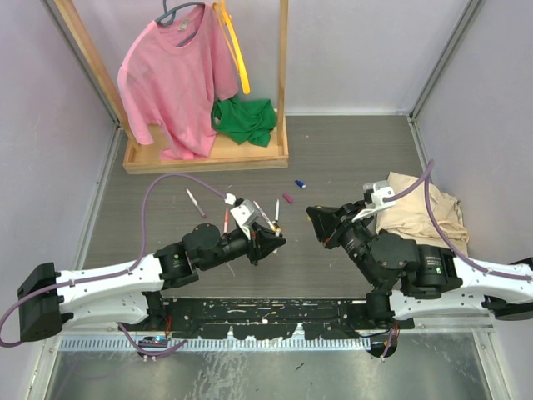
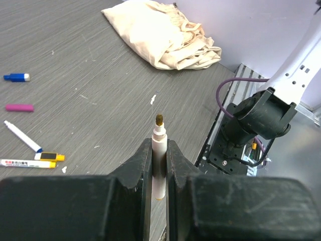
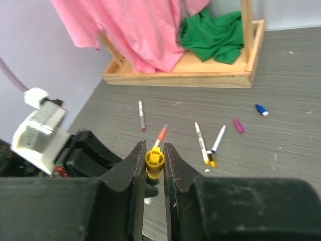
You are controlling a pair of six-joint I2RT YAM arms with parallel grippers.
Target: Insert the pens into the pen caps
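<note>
My left gripper is shut on a white pen (image 2: 159, 150), whose bare dark-brown tip points away from the fingers. In the right wrist view, my right gripper is shut on a yellow cap (image 3: 154, 161). The two grippers stand apart above the table, with a clear gap between pen and cap. On the table lie a blue cap (image 2: 17, 77), a magenta cap (image 2: 19, 107), a white pen with a blue end (image 2: 23, 136), a yellow-ended white pen (image 2: 27, 163) and a small yellow-and-black piece (image 2: 49, 156).
Farther left lie another white pen (image 3: 142, 115) and an orange-red pen (image 3: 161, 134). A wooden rack (image 1: 208, 166) with a pink shirt (image 1: 179, 83) and green cloth (image 1: 244, 121) stands at the back. A beige cloth bag (image 2: 155, 32) lies at the right. The back-right table is clear.
</note>
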